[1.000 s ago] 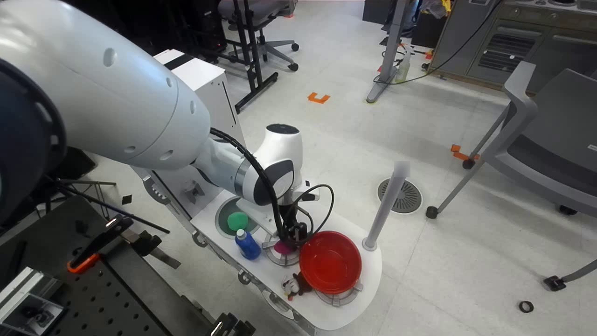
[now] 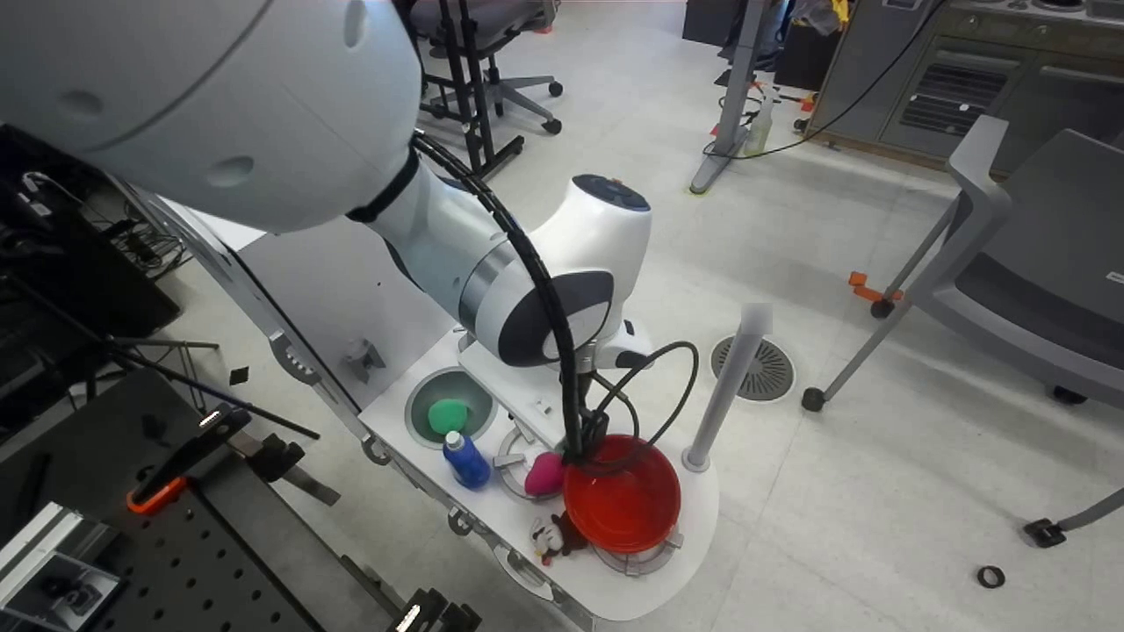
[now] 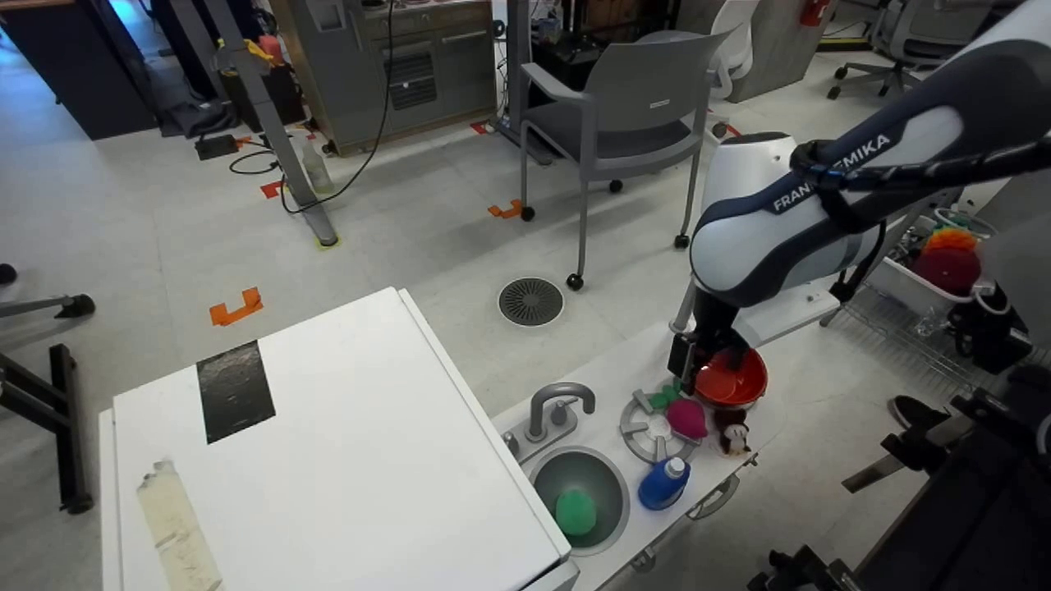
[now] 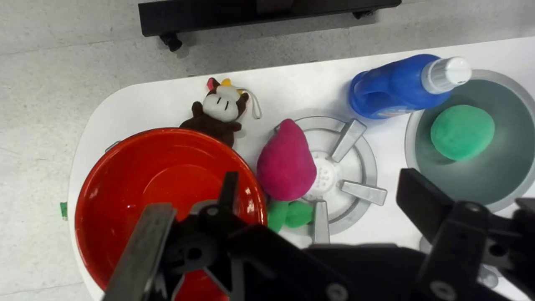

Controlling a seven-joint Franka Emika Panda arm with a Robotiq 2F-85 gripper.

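Note:
My gripper stands open above the counter, its fingers wide apart in the wrist view and nothing held. One finger overlaps the rim of the red pot [image 4: 165, 165]. Between pot and burner rests a magenta plush [image 4: 286, 163] with green leaf-like parts [image 4: 296, 215]. A brown-and-white plush animal [image 4: 220, 108] lies against the pot's near side. Near the sink [image 4: 506, 198] stands a blue bottle with a white cap [image 4: 398, 88]. Inside the sink sits a green plush [image 4: 462, 132]. From exterior view 1, the gripper [image 2: 592, 432] is partly hidden by its cables.
A grey faucet [image 3: 562, 404] rises behind the sink, and a tall white cabinet [image 3: 325, 443] borders the counter. A grey post [image 2: 727, 390] stands at the counter's back edge near the pot. Bare white counter [image 2: 674, 574] lies around the pot's outer side.
The arm has shifted right in exterior view 1, bringing my gripper from over the burner towards the red pot. More of the magenta plush shows now. The pot and bottle stay put.

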